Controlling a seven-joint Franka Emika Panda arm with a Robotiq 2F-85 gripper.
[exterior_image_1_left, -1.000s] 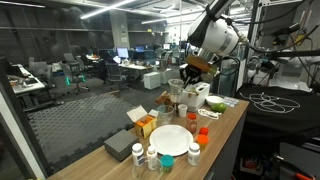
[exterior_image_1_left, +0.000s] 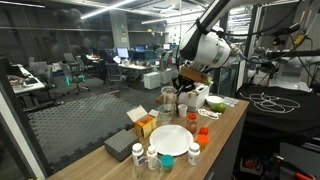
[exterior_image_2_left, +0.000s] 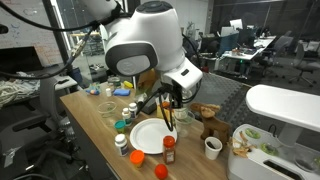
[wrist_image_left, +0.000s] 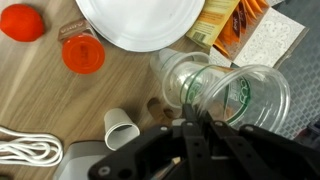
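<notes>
A clear plastic cup (wrist_image_left: 262, 98) fills the right of the wrist view, its wide round rim towards the camera. My gripper is shut on the wall of this cup near the rim. In exterior view 1 the clear cup (exterior_image_1_left: 168, 97) hangs above the table, just left of my gripper (exterior_image_1_left: 178, 90). Below and beside it in the wrist view is another clear glass (wrist_image_left: 178, 76), partly overlapped by the held cup. Exterior view 2 shows the arm over the table, but its fingers are hard to make out against the background.
The white plate (exterior_image_1_left: 172, 140) lies in front, with a tomato (wrist_image_left: 22, 22) and an orange-lidded jar (wrist_image_left: 83, 53) near it. A small white cup (wrist_image_left: 120, 127) stands close to the gripper. Snack packets (wrist_image_left: 215, 22) lie beyond the plate. Bottles (exterior_image_2_left: 122, 144) crowd the other end.
My gripper and the clear cup have moved left and a little lower in exterior view 1. The objects on the table look unmoved.
</notes>
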